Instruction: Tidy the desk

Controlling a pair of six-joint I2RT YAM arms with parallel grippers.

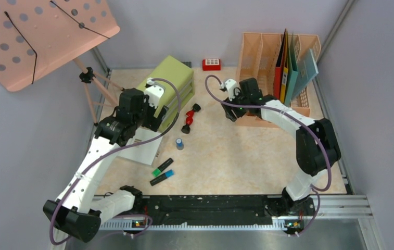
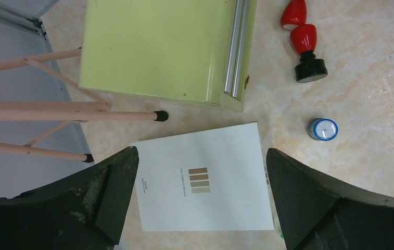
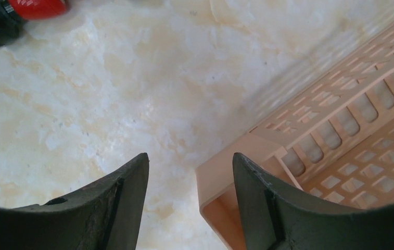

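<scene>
My right gripper (image 1: 232, 111) is shut on the near-left corner of the pink organizer (image 1: 259, 49), whose wall (image 3: 218, 166) shows between its fingers in the right wrist view. Several coloured folders (image 1: 288, 67) stand in the organizer's right part. My left gripper stands open above a white board or booklet (image 2: 205, 156), beside the green drawer unit (image 2: 153, 41). Two red-and-black objects (image 2: 303, 39), a blue-topped container (image 2: 322, 129) and two markers (image 1: 161, 178) lie or stand on the desk.
A red device (image 1: 211, 66) sits at the back edge. A pink stand (image 1: 43, 36) with a perforated panel rises at the left, its legs beside the drawer unit. The middle and front right of the desk (image 1: 226, 161) are clear.
</scene>
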